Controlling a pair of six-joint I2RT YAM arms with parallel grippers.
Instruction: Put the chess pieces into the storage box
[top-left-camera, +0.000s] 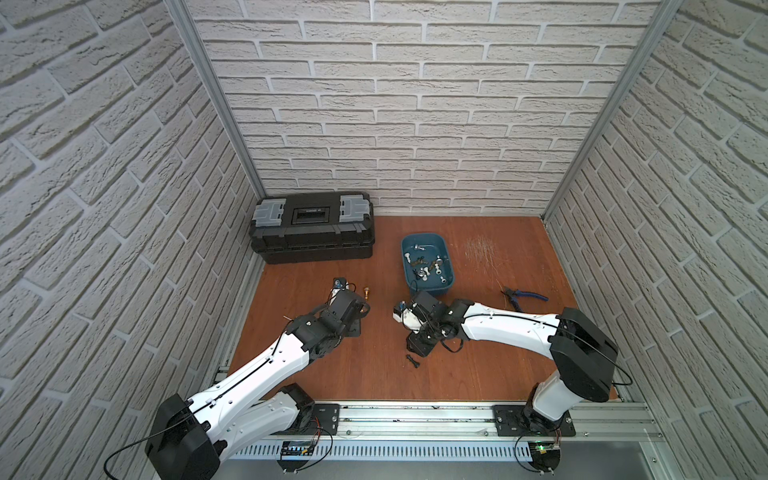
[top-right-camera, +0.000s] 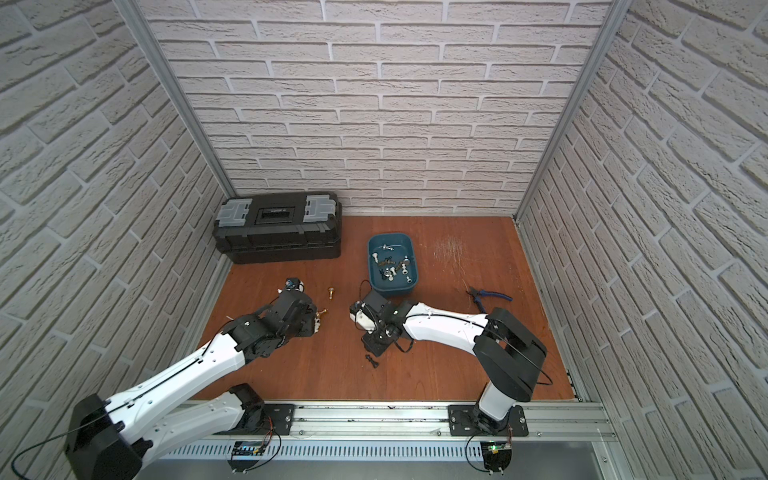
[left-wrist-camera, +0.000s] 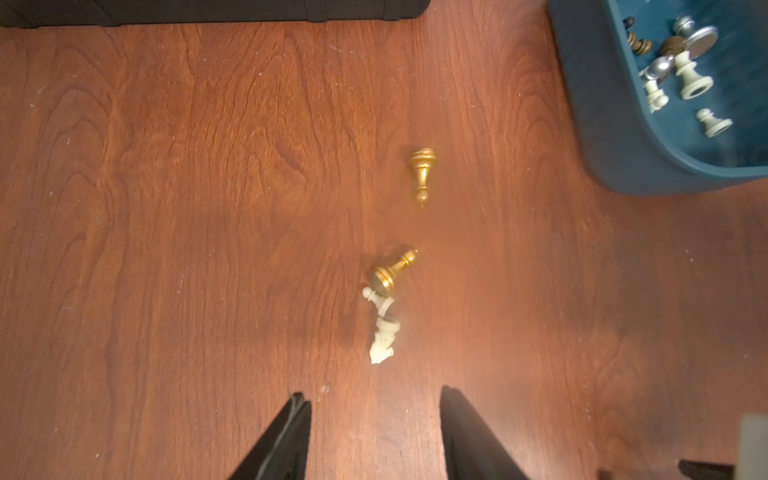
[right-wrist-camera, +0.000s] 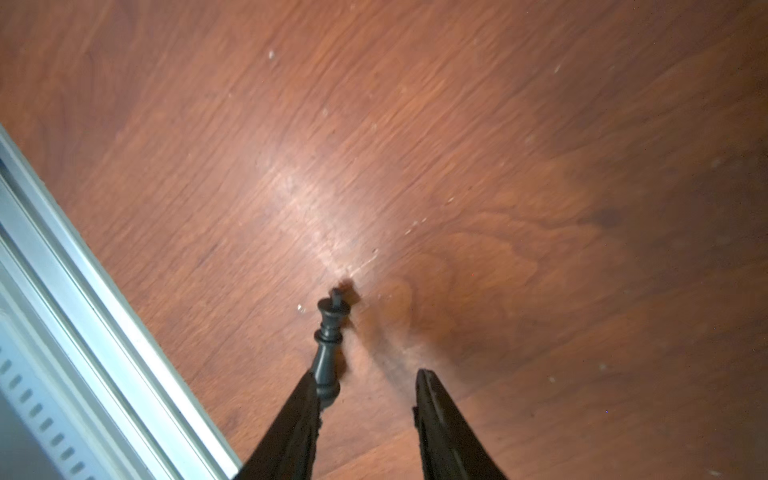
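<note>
A black king (right-wrist-camera: 328, 352) lies near the table's front edge, just at my right gripper, whose fingers are apart with nothing clearly between them. My left gripper is open above the left-middle table. Below it in the left wrist view lie two gold bishops (left-wrist-camera: 423, 172) (left-wrist-camera: 389, 274), a small white pawn (left-wrist-camera: 378, 301) and a white knight (left-wrist-camera: 384, 340). The teal storage box (top-left-camera: 428, 240) holds several white, silver, brown and dark pieces.
A black toolbox (top-left-camera: 312, 240) fills the back left. Blue-handled pliers (top-left-camera: 528, 294) lie on the right. The back right of the wooden table is clear; a metal rail (right-wrist-camera: 104, 312) runs along the front edge.
</note>
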